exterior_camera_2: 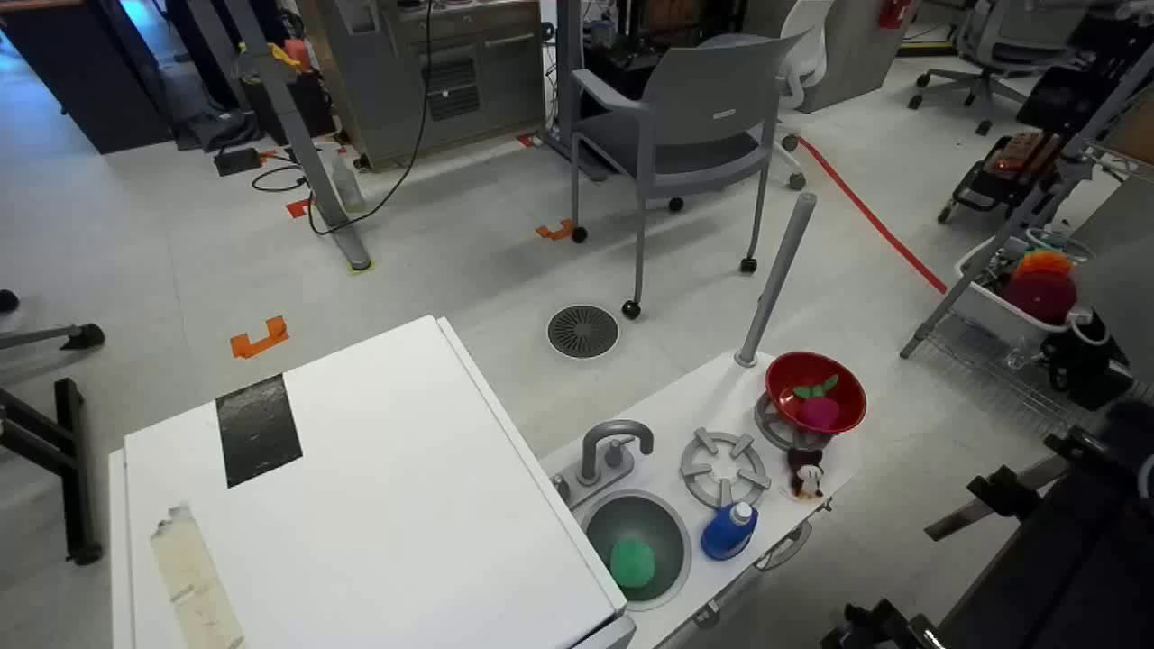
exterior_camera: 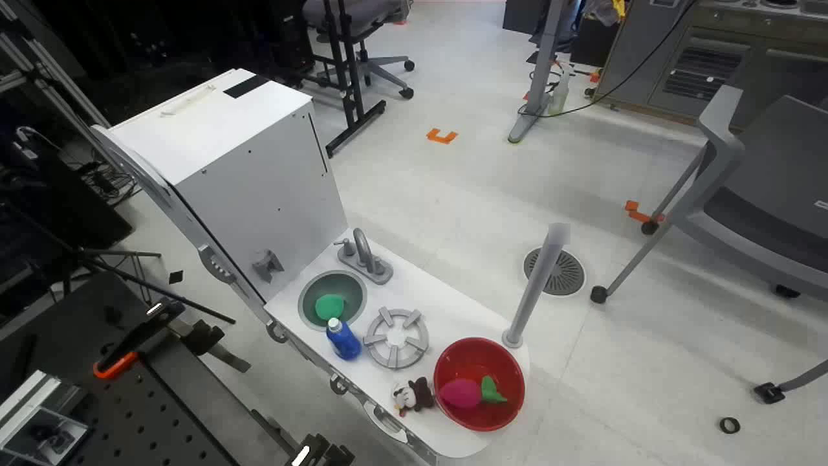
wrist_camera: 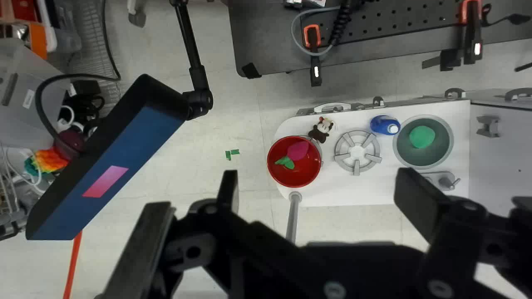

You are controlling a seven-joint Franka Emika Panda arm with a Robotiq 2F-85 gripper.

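Note:
High over the toy kitchen, my gripper stands open, its two dark fingers wide apart and empty in the wrist view. Neither exterior view shows it. A red bowl (exterior_camera: 497, 353) at the counter's end holds a pink toy vegetable (exterior_camera: 462, 393) with green leaves (exterior_camera: 491, 391). Beside the bowl lies a small brown-and-white plush toy (wrist_camera: 321, 130). A blue bottle (exterior_camera_2: 728, 532) with a white cap is between the burner and the sink. Inside the grey sink (wrist_camera: 422, 158) rests a green rounded object (wrist_camera: 422, 137).
A grey faucet (exterior_camera_2: 611, 449) rises behind the sink, and a tall grey post (exterior_camera: 535, 287) stands by the bowl. The grey burner (wrist_camera: 357, 149) is bare. A white cabinet (exterior_camera: 256, 190) walls off the sink end. A dark table (wrist_camera: 279, 50) faces the counter across a gap.

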